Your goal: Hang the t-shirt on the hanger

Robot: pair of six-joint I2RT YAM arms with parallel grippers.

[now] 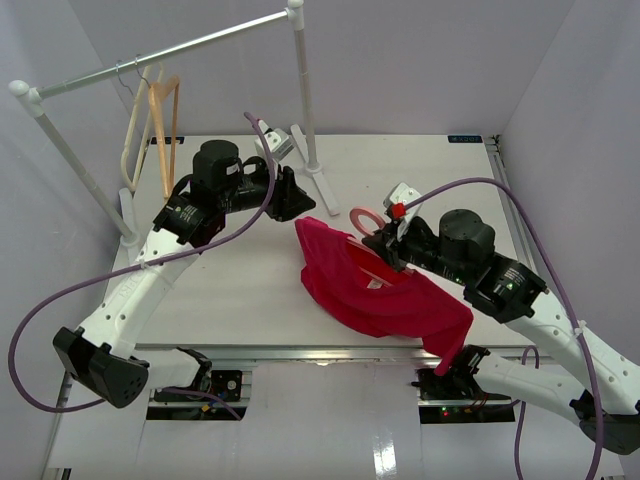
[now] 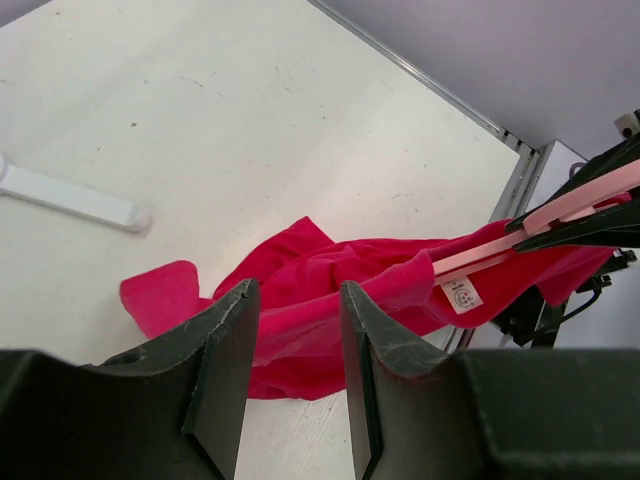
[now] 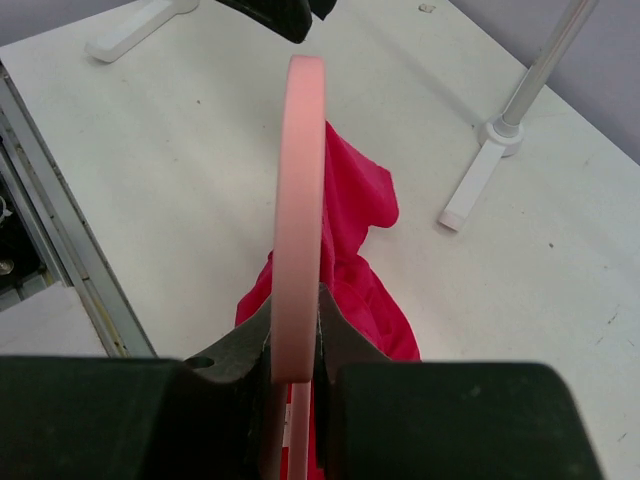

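Note:
A red t-shirt [image 1: 355, 290] lies crumpled on the white table, hanging over its front edge at the right. My right gripper [image 1: 385, 240] is shut on a pink hanger [image 3: 298, 220], whose lower part reaches into the shirt; a white label [image 2: 460, 295] shows beside it. My left gripper is open above the shirt's left part, apart from it in the top view, with nothing seen held between its fingers.
A white rack [image 1: 175, 49] with wooden hangers [image 1: 158, 130] stands at the left; its feet [image 1: 318, 185] rest on the table. The table [image 1: 430, 160] is bare at the back right and left front.

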